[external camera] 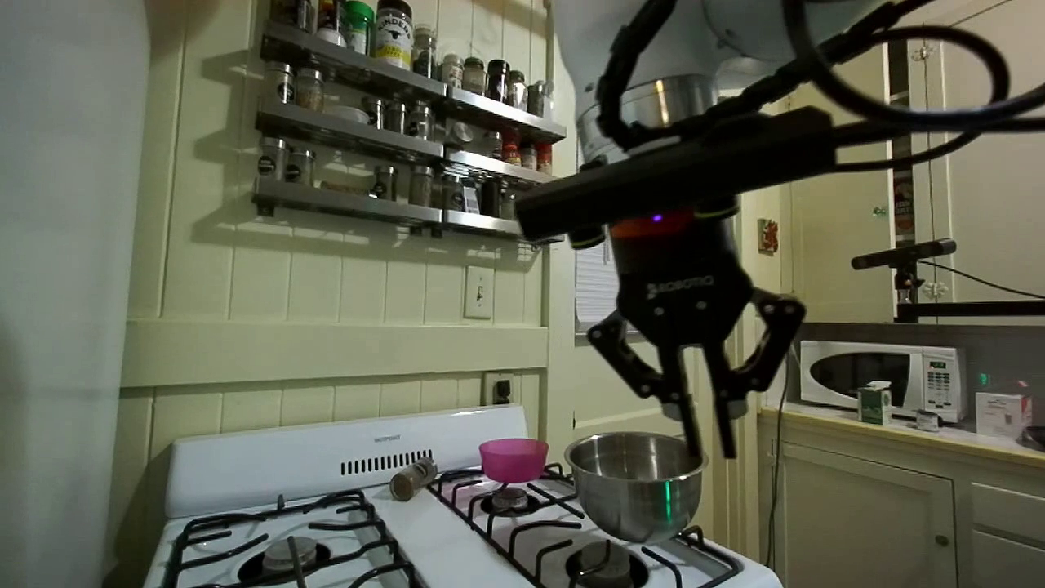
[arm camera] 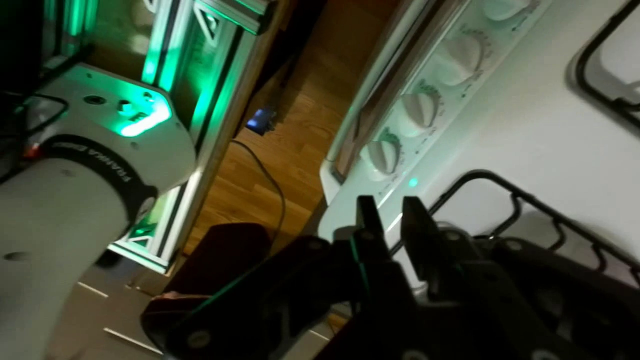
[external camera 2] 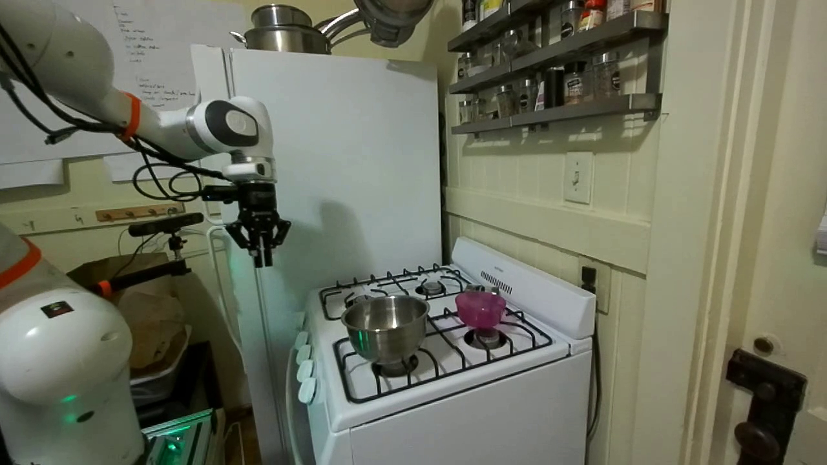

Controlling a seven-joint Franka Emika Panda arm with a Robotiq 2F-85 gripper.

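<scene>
My gripper (external camera: 710, 446) hangs pointing down, its two fingers close together with a narrow gap. No object shows clearly in that gap, so whether it grips something thin cannot be told. In exterior view 2 the gripper (external camera 2: 263, 262) hangs in front of the fridge, left of and above the stove. A steel bowl (external camera: 627, 500) rests on the front burner grate; in exterior view 1 one finger overlaps its rim. Behind it on the rear burner sits a pink bowl (external camera: 514, 461). The wrist view has the fingertips (arm camera: 367, 210) over the stove's front edge.
A spice jar (external camera: 413, 478) lies on its side by the stove's back panel. Control knobs (arm camera: 381, 157) line the stove front. The fridge (external camera 2: 341, 155) stands beyond the stove, and spice shelves (external camera: 353, 137) hang on the wall. The other burners are bare.
</scene>
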